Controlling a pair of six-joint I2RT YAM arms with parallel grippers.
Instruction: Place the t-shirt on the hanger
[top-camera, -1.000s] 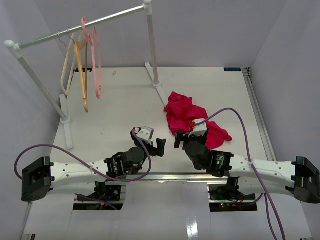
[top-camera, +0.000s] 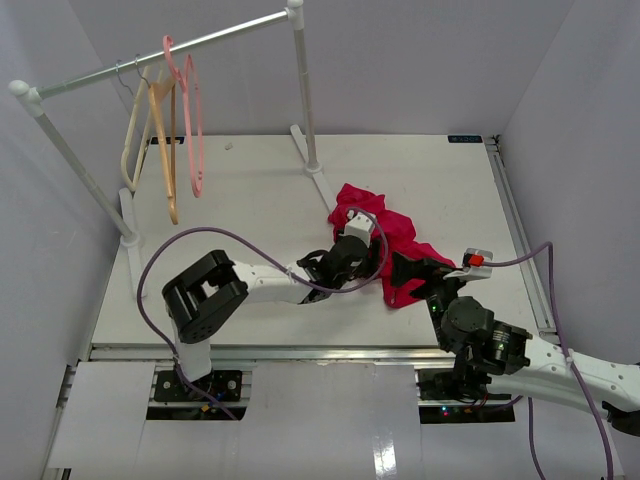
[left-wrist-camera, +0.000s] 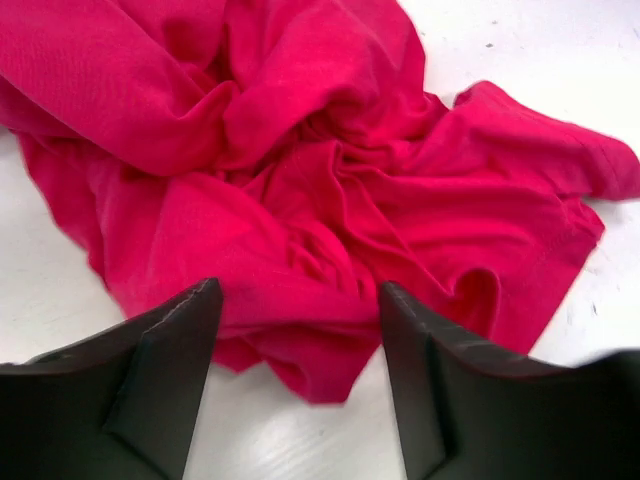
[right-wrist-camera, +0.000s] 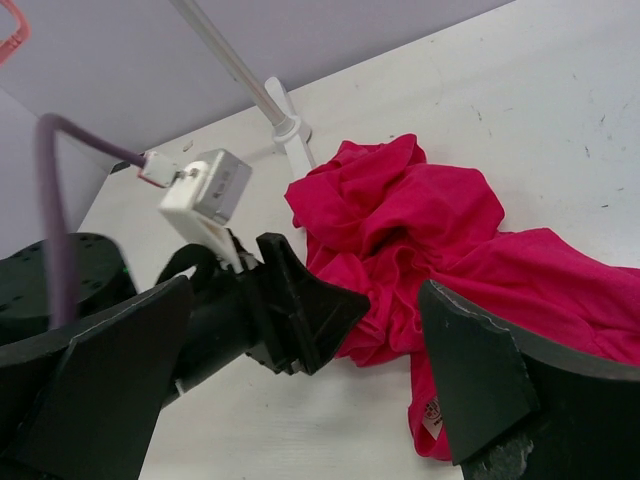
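The crumpled red T-shirt (top-camera: 395, 230) lies on the white table beside the rack's right foot, filling much of the left wrist view (left-wrist-camera: 260, 120). My left gripper is low at the shirt's near edge, fingers apart with cloth between them; I see no grip closed on it. My right gripper stands open above the shirt's lower right, with the left gripper in its view. Hangers hang on the rail: pink (top-camera: 197, 140), wooden (top-camera: 165, 150) and cream (top-camera: 130, 145).
The rack's upright (top-camera: 305, 100) and foot (top-camera: 320, 190) border the shirt. Bare table (top-camera: 230, 190) lies under and right of the hangers and at the back right.
My left arm has swung right and toward the back, down onto the shirt. My right arm has moved rightward, uncovering more of the shirt's lower part.
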